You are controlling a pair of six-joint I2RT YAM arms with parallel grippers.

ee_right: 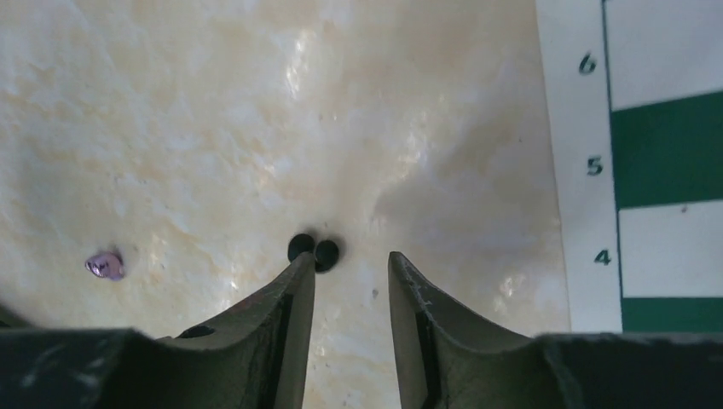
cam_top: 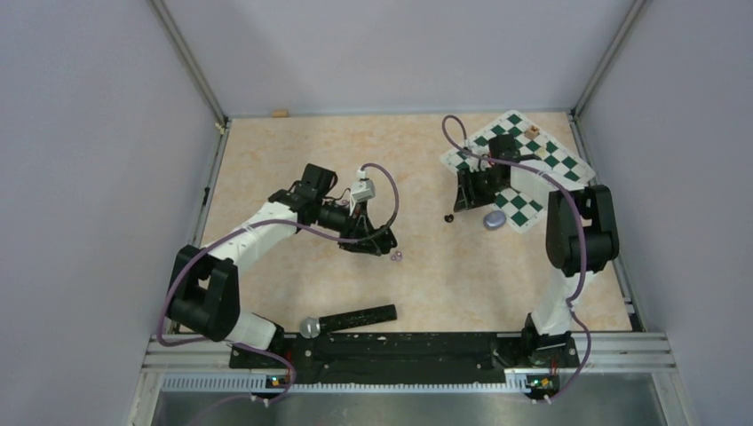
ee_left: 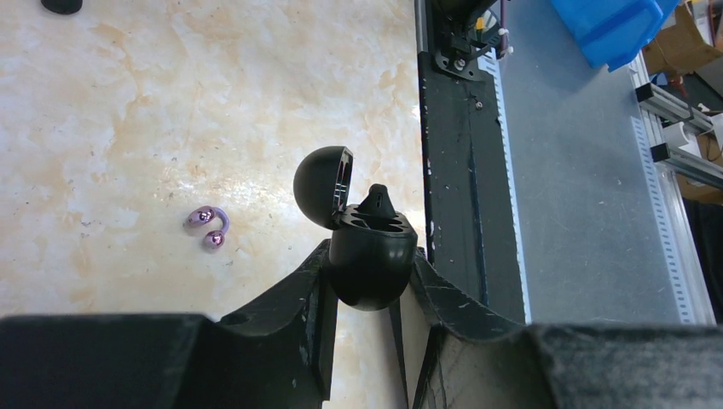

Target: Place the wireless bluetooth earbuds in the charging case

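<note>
My left gripper is shut on the black charging case (ee_left: pixel 371 260), whose lid (ee_left: pixel 317 186) stands open; a dark piece sticks up from one slot. Two small black pieces (ee_right: pixel 326 256) lie close together on the table, seen in the right wrist view just beyond my right gripper. That gripper is open above the table, its fingers apart with nothing seen between them. In the top view it is near the checkered board (cam_top: pixel 564 160), over the right half of the table.
Small pink-purple earphone-like pieces (ee_left: pixel 201 217) lie near the left gripper. A blue-grey oval (cam_top: pixel 494 220) sits by the board. A black cylinder (cam_top: pixel 355 318) lies at the front edge. The table's middle back is clear.
</note>
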